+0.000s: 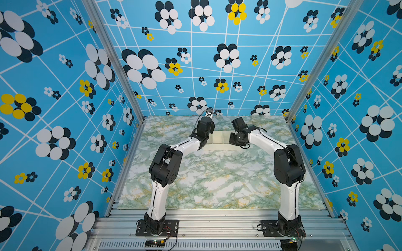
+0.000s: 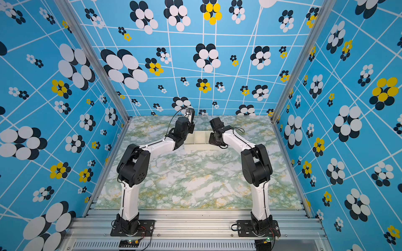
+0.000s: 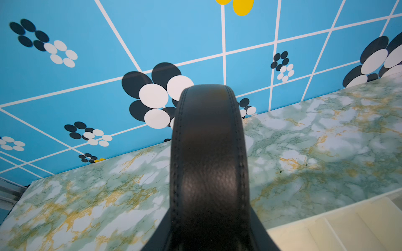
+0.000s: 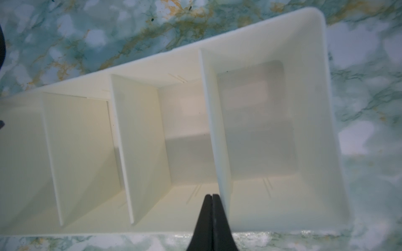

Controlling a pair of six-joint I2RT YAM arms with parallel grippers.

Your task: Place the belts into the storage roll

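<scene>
A coiled black leather belt [image 3: 209,146] with stitched edges stands upright in the left wrist view, my left gripper shut on its lower part. That gripper is raised by the left end of the cream divided storage box [image 1: 221,146], the belt clear of it. My right gripper is shut with nothing showing between its fingers; in the view its tips overlap the box's front rim by a divider [image 4: 213,121]. Contact cannot be told. The right two compartments look empty; the floors of the left ones are partly hidden.
The marble-patterned table [image 1: 217,179] is clear in front of the box and to both sides. Behind the box a narrow strip of table leads to the blue patterned wall [image 1: 234,83]. A dark edge shows at the far left of the right wrist view.
</scene>
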